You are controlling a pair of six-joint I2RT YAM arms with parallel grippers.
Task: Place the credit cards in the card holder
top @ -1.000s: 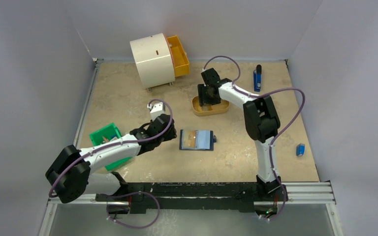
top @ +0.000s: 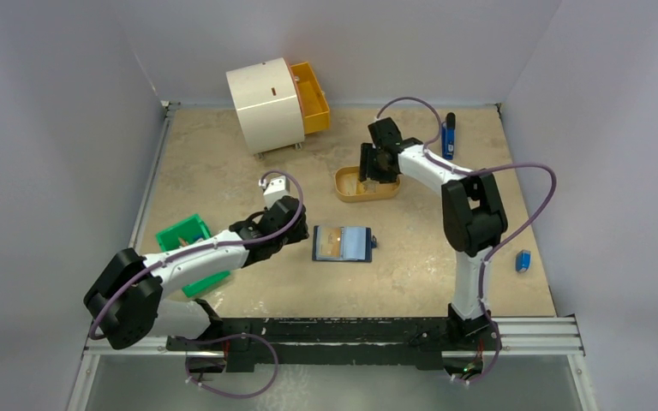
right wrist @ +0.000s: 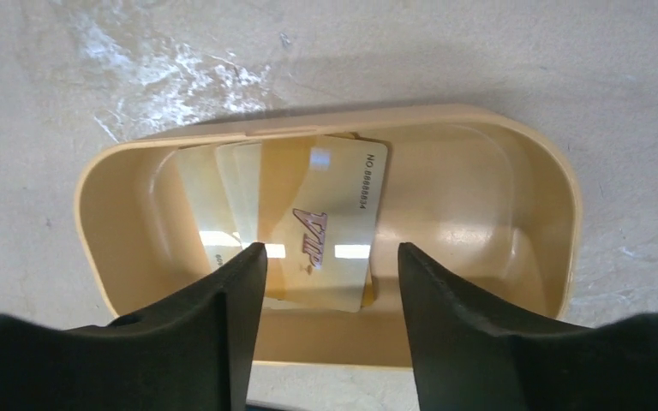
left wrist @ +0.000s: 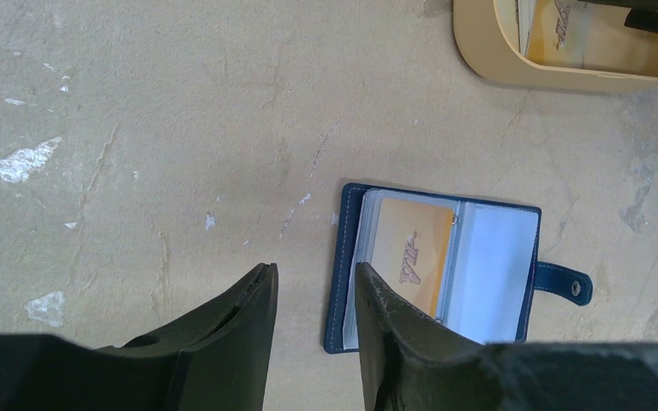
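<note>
Several overlapping cards [right wrist: 334, 223] lie in the left and middle part of a tan oval tray [right wrist: 480, 120], seen in the right wrist view. My right gripper is above that tray, its fingers spread apart with nothing held between them. The card holder [top: 363, 243] lies spread open on the table, dark blue with a strap on its right side. A gold card [left wrist: 407, 257] shows in its left half, while the right half looks pale and bare. To the holder's left hangs my left gripper, part open and empty.
A white rounded cabinet [top: 266, 104] with a yellow drawer [top: 313, 98] stands at the back. At left sits a green container [top: 182, 234], partly under the left arm. A blue stapler-like object [top: 448, 141] and a small blue box [top: 523, 261] lie right. Table front centre is clear.
My right gripper has moved rightward over the tan tray, with its arm shifting right too. Its fingers closed over the cards in the tray but didn't get hold of any. The left arm has barely moved. Tray and card holder stay in place.
</note>
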